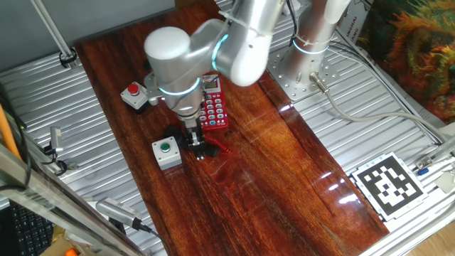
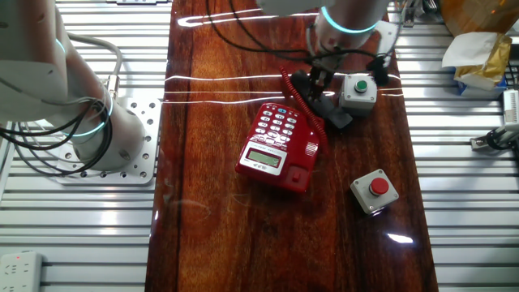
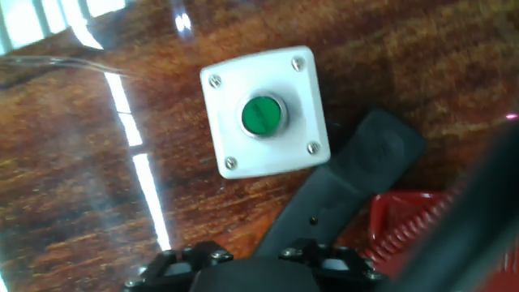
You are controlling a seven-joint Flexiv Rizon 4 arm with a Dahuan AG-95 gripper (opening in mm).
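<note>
A black handset (image 3: pixel 340 191) lies on the wooden table, running diagonally beside the grey-white box with a green button (image 3: pixel 263 113). My gripper (image 1: pixel 200 156) is low over the handset, to the right of this box in exterior view 1. At the bottom of the wrist view, the two sides of the gripper stand apart, with wood and part of the handset visible through the gap; it looks open. Whether it touches the handset is unclear. The red telephone (image 2: pixel 280 146) sits close by, its coiled red cord (image 2: pixel 302 101) running to the handset. In exterior view 2 the gripper is blurred and partly hidden.
Another grey-white box, with a red button (image 2: pixel 378 186), stands near the table's edge. The robot's base (image 1: pixel 302 75) is on the metal slats beside the table. A black-and-white marker board (image 1: pixel 389 186) lies at one corner. The table's near part (image 1: pixel 284 206) is clear.
</note>
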